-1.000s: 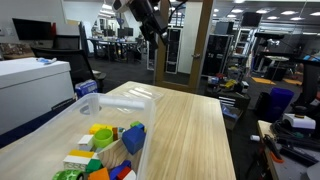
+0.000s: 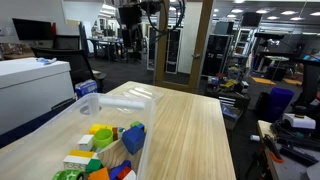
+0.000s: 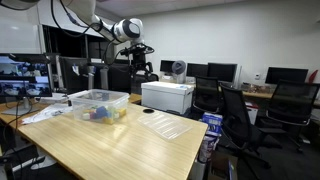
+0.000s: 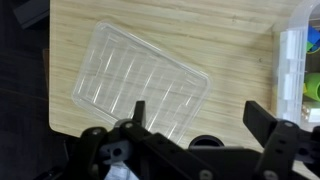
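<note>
High above the table my gripper stands open, its two dark fingers spread at the bottom of the wrist view with nothing between them. Below it and toward the left of that view lies a clear, ribbed plastic lid point(image 4: 135, 78), flat on the wooden table point(image 4: 225, 50). A clear bin point(image 2: 148, 112) fills the near left of exterior view 1 and holds several colourful blocks, among them a blue block point(image 2: 134, 138) and a green piece point(image 2: 103, 129). In exterior view 2 the gripper point(image 3: 140, 72) hangs above the space between bin and lid.
A small dark round object point(image 4: 207, 141) rests near the lid. Behind the table is a white cabinet point(image 3: 166, 97). The right part of the tabletop point(image 2: 195, 135) is bare. Office chairs point(image 3: 240, 110) stand beyond its edge.
Over the last second my gripper has moved left in exterior view 1, still high above the table. The bin, blocks and lid have not moved.
</note>
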